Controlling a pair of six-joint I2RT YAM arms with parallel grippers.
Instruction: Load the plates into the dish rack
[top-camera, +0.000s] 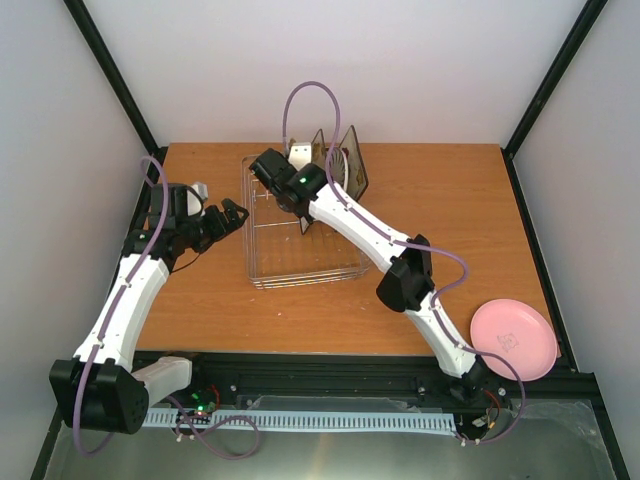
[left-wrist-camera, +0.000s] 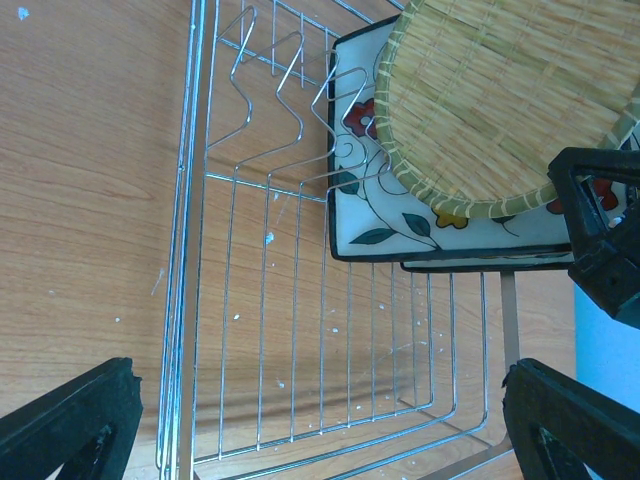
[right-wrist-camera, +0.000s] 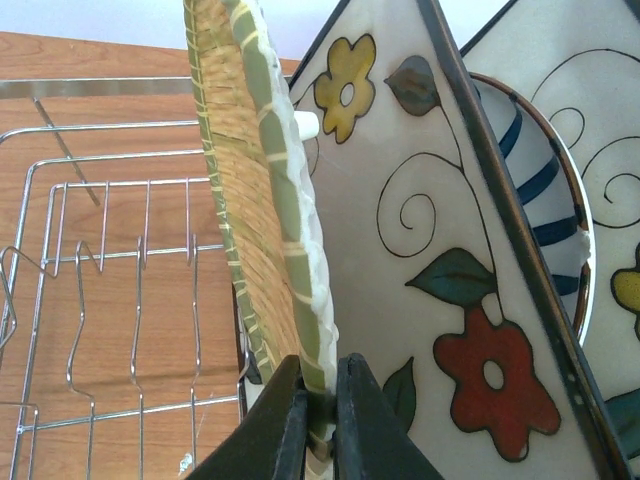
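The wire dish rack (top-camera: 262, 279) stands on the wooden table. In its right half, square flowered plates (right-wrist-camera: 400, 200) lean, with a round blue-striped plate (right-wrist-camera: 530, 190) between them. My right gripper is shut on the edge of a round woven plate, tilted on edge beside the nearest square plate; the left wrist view shows its straw face (left-wrist-camera: 500, 90) in front of the flowers. Whether it rests on the wires is hidden. My left gripper is open and empty, just left of the rack. A pink plate (top-camera: 514, 339) lies at the table's front right corner.
The rack's left slots (right-wrist-camera: 140, 320) and front part are empty. Bare table (top-camera: 450, 210) lies to the right of the rack. My right arm (top-camera: 355, 228) reaches across the rack's right side from the front.
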